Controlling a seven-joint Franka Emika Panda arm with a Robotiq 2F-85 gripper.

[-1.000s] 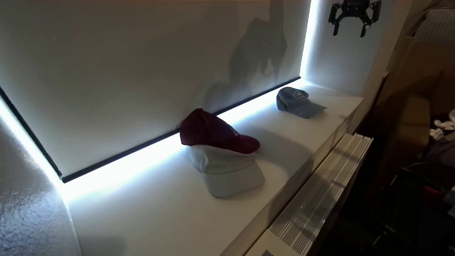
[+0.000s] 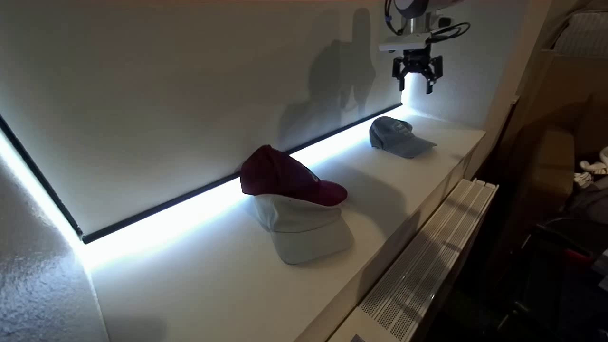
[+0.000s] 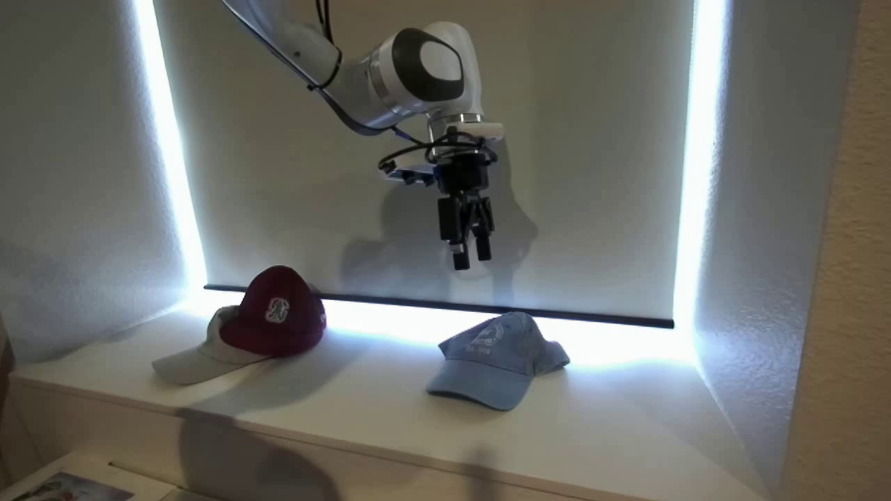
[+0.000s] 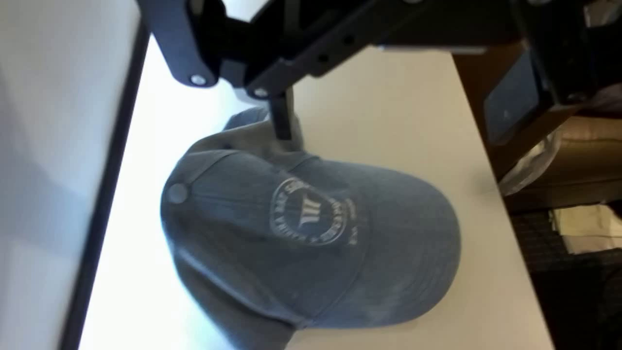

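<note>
A blue-grey cap (image 3: 493,359) rests on the white sill, brim facing the room; its round white emblem shows in the wrist view, where the cap (image 4: 262,233) fills the middle. Farther along the sill a maroon cap (image 2: 279,174) leans on top of a pale cap (image 2: 310,233). My gripper (image 2: 416,88) hangs in the air above the blue-grey cap, fingers pointing down. In exterior view 1 its fingers stand well apart with empty space between them. The gripper (image 3: 470,259) is clear of every cap.
The sill (image 2: 199,296) has bare room between the cap groups and at both ends. A roller blind's dark bottom bar (image 3: 376,300) runs along the back. A radiator (image 2: 422,251) lies below the sill's front edge. Side walls close off both ends.
My gripper has come down and moved left in exterior view 1, from high at the right toward the blue-grey cap. It stays open. The caps have not moved.
</note>
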